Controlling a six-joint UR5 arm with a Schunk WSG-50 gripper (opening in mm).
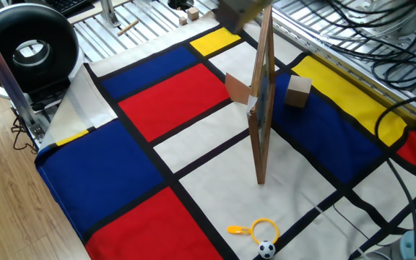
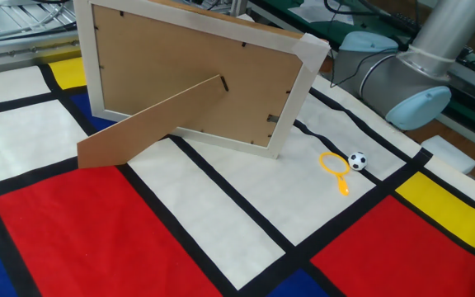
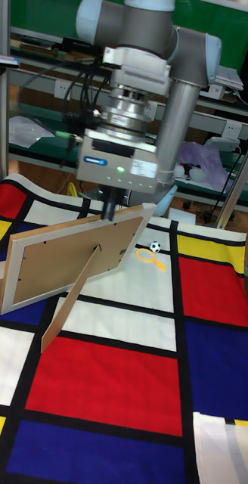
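My gripper points downward in the third exterior view, its dark fingers in front of or above the picture frame's top edge. Whether they are open or shut cannot be made out, and no object shows between them. The picture frame stands upright on its tan back leg. The first exterior view sees this frame nearly edge-on. A yellow magnifier-like ring with a handle lies flat on the cloth, with a small black-and-white ball beside it. On the frame's other side sits a wooden block.
A cloth of coloured blocks covers the table, with a folded corner at left. Small wooden blocks lie on the slatted metal surface beyond it. Black cables hang on the right. The red and blue areas before the frame are clear.
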